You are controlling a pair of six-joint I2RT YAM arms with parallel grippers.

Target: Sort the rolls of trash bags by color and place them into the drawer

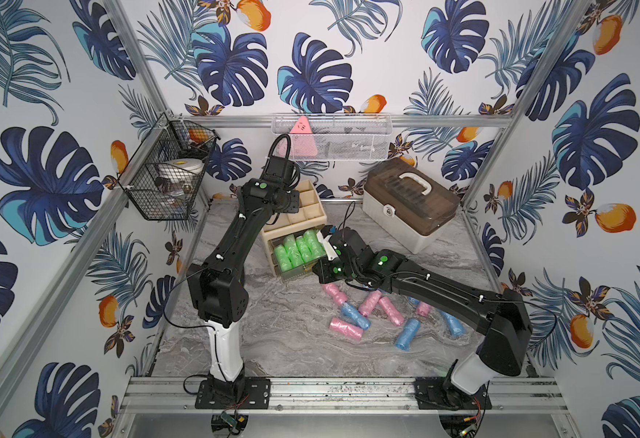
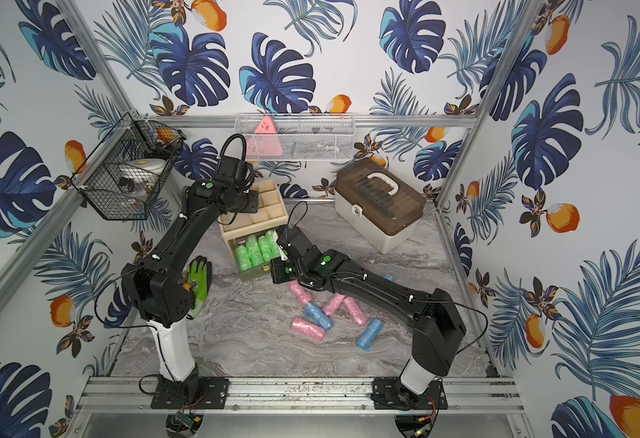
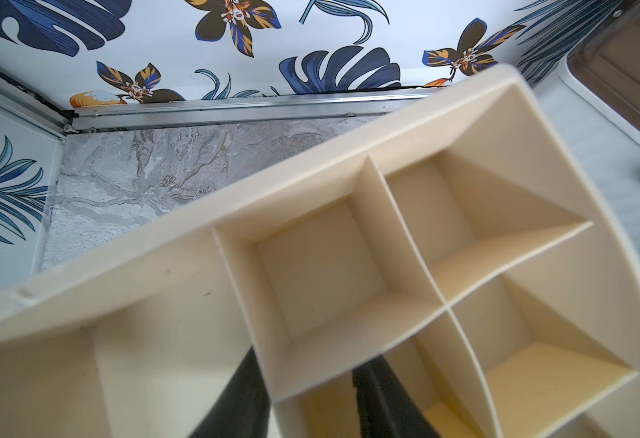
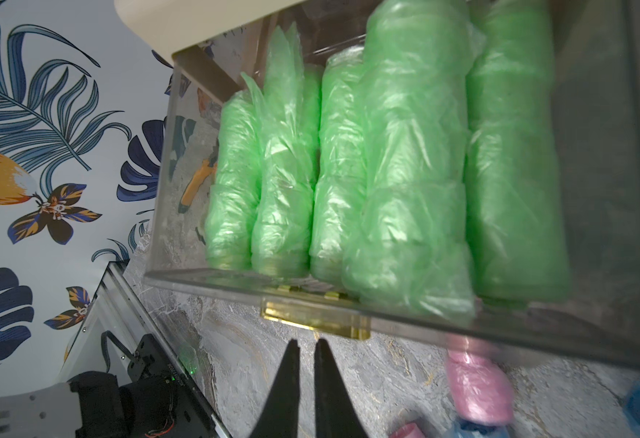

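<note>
Several green rolls (image 4: 415,160) lie side by side in the clear drawer (image 4: 210,281), which is pulled out below the beige organizer (image 3: 320,182). Close to the drawer's gold handle (image 4: 316,317), my right gripper has its two fingers nearly together; nothing shows between them. My left gripper is over the organizer's divided top, fingers apart, beside a compartment wall corner. Pink rolls (image 1: 345,327) and blue rolls (image 1: 407,333) lie loose on the table in front and to the right of the drawer, some partly hidden by my right arm.
A box with a brown lid (image 1: 411,197) stands at the back right. A green-black glove (image 2: 199,284) lies left of the drawer. A black wire basket (image 1: 172,175) hangs on the left. The front left of the table is clear.
</note>
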